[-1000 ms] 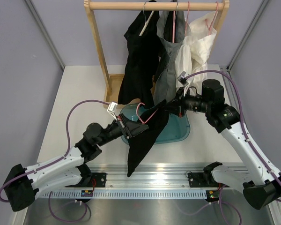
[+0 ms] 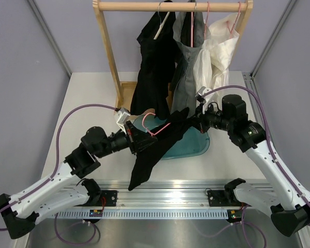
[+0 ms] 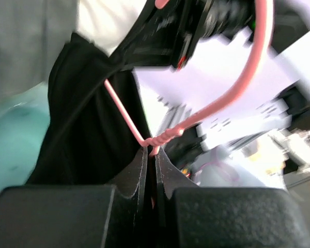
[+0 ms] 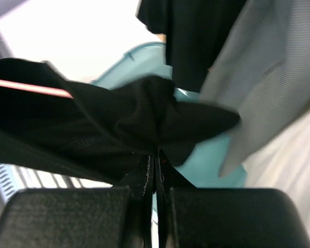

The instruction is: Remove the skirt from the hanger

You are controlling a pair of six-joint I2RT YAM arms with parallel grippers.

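My left gripper (image 2: 149, 135) is shut on the pink hanger (image 2: 163, 128); in the left wrist view the twisted neck of the hanger (image 3: 168, 135) sits at the fingertips. The black skirt (image 2: 151, 157) stretches from the hanger toward the right arm, its lower end hanging past the table's front edge. At the skirt's upper right corner my right gripper (image 2: 194, 122) is shut on the fabric. The right wrist view shows the skirt (image 4: 139, 116) bunched at those fingertips. One pink hanger bar still runs inside the cloth there.
Beneath the skirt lies a teal tray (image 2: 188, 147). Behind it a wooden rack (image 2: 170, 6) carries a black garment (image 2: 154, 67), a grey garment (image 2: 186, 72) and a white garment (image 2: 215, 57), hanging close to the right gripper. The table's left side is clear.
My left gripper has swung left with the hanger, ending farther from the right gripper. The skirt is now drawn out taut between them. My right gripper has dipped slightly.
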